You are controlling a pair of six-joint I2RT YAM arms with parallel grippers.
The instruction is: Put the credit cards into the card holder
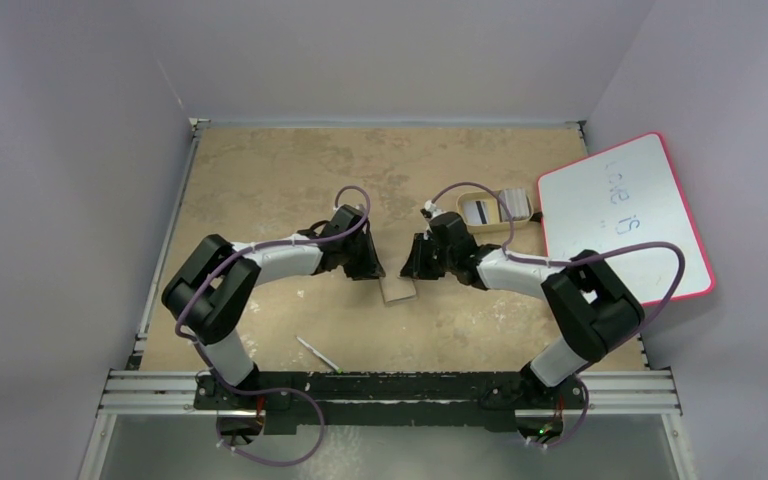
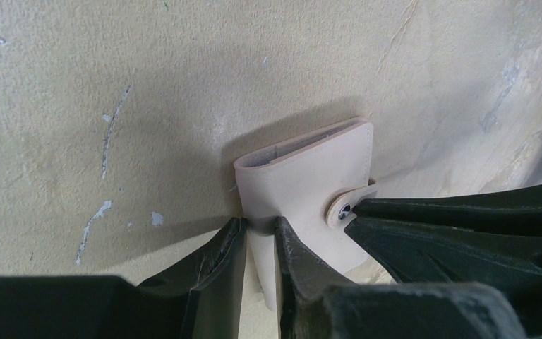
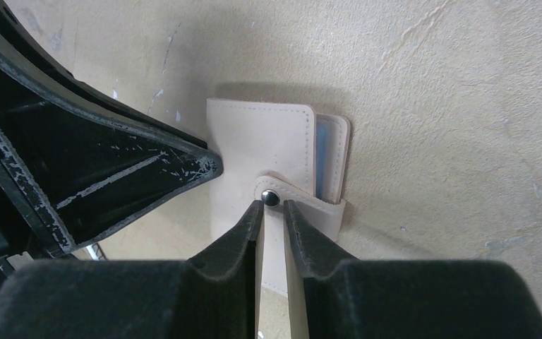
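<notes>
A pale pink leather card holder (image 1: 397, 290) with a snap strap lies on the table between my grippers. My left gripper is at its folded side, the fingertips slightly apart over the leather; whether they grip it is unclear. My right gripper has its fingertips slightly apart at the strap beside the metal snap (image 3: 270, 198). A blue card edge (image 3: 322, 152) shows inside the holder in the right wrist view.
A wooden box (image 1: 475, 226) with cards stands at the back right, beside a whiteboard (image 1: 600, 190). A white pen (image 1: 315, 352) lies at the front left. The back left of the table (image 1: 280, 170) is clear.
</notes>
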